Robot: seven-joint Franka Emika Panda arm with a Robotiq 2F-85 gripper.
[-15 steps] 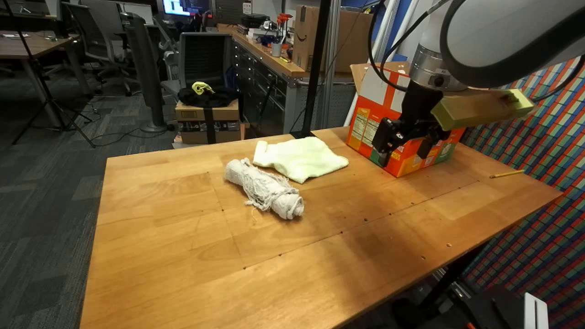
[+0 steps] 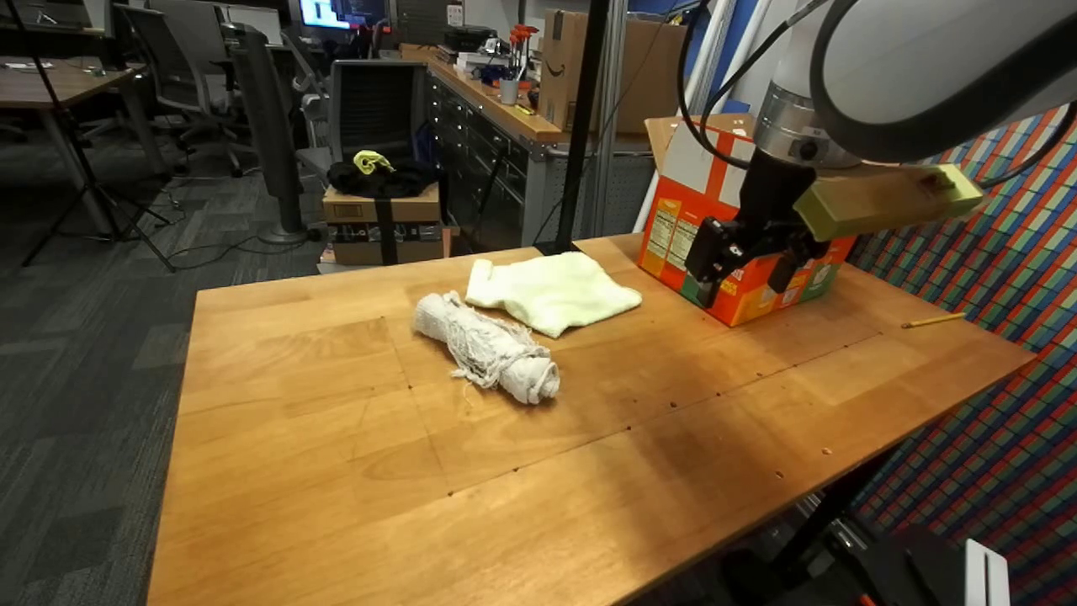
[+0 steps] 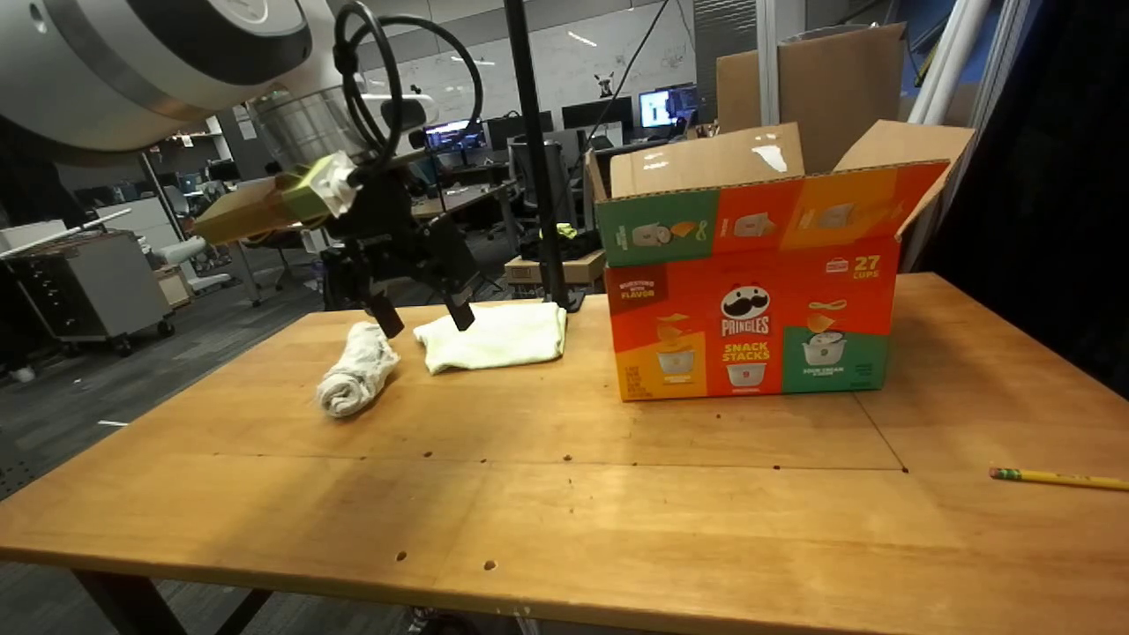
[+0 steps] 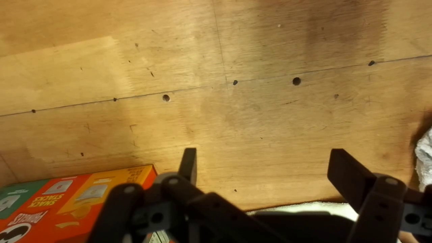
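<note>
My gripper is open above the wooden table, its two fingers wide apart with bare wood and an edge of the pale yellow cloth showing between them. In exterior view 2 the gripper (image 3: pixel 426 321) hangs to the left of the orange Pringles box (image 3: pixel 677 296), whose top flaps stand open. A pale yellow cloth (image 2: pixel 555 291) lies flat on the table near its back edge. Beside it rests a rolled greyish-white cloth (image 2: pixel 487 348) with frayed strands. Only an edge of that rolled cloth (image 4: pixel 425 158) shows at the right of the wrist view. The box's inside is hidden.
A yellow pencil (image 3: pixel 1058 480) lies at the table's right side. A black upright pole (image 2: pixel 583 131) stands at the back edge behind the yellow cloth. The table's front and left areas (image 2: pixel 333 485) are clear.
</note>
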